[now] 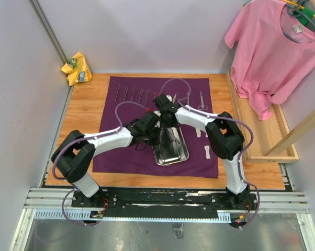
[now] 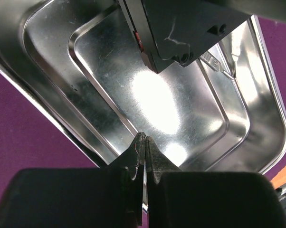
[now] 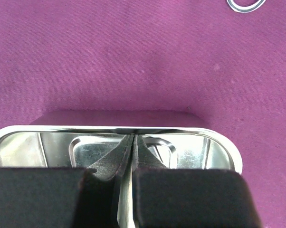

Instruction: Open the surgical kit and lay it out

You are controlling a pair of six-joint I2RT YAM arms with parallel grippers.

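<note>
The steel tray (image 1: 167, 163) rests on the purple cloth under both arms. Inside it, along one side, lies a scalpel handle (image 2: 212, 61), partly covered by the right gripper's body in the left wrist view. My right gripper is over the tray's far end, its fingertips together with nothing between them. The handle is outside those fingers, mostly hidden behind them in the right wrist view. Over the bare tray floor, near one long wall, my left gripper is shut and empty.
Several slim instruments (image 1: 132, 94) stand in a row along the cloth's far side, with scissors (image 1: 202, 103) at the right. A white packet (image 1: 207, 152) lies right of the tray. Both grippers are close together above the tray. The cloth's left front is clear.
</note>
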